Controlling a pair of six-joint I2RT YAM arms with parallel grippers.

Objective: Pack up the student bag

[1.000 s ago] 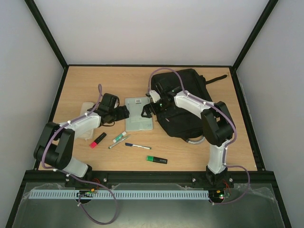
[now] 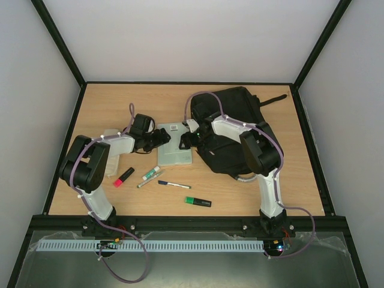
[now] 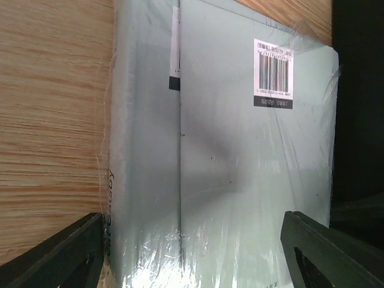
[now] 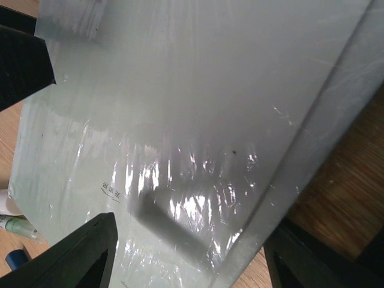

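A grey-green book in clear wrap (image 2: 174, 155) lies flat between my two arms, its barcode (image 3: 273, 73) facing up. At its left edge my left gripper (image 2: 162, 137) is partly open; one finger (image 3: 75, 249) is on the wood side of the edge and the other (image 3: 309, 246) over the cover. Across from it, my right gripper (image 2: 185, 141) is also partly open, with one finger (image 4: 96, 246) over the cover and the other (image 4: 291, 252) beyond the edge. The black bag (image 2: 228, 157) lies to the right, partly covered by my right arm.
In front of the book are a green-and-white tube (image 2: 151, 173), a clear pen (image 2: 149, 180), a blue-capped pen (image 2: 174, 184), a red-and-black marker (image 2: 123, 177) and a green-and-black marker (image 2: 198, 202). A pale case (image 2: 112, 165) sits under my left arm. The back left is clear.
My left gripper has shifted right onto the book's left edge. My right arm has swung inward, its gripper moving down at the book's other edge. The book looks almost unmoved.
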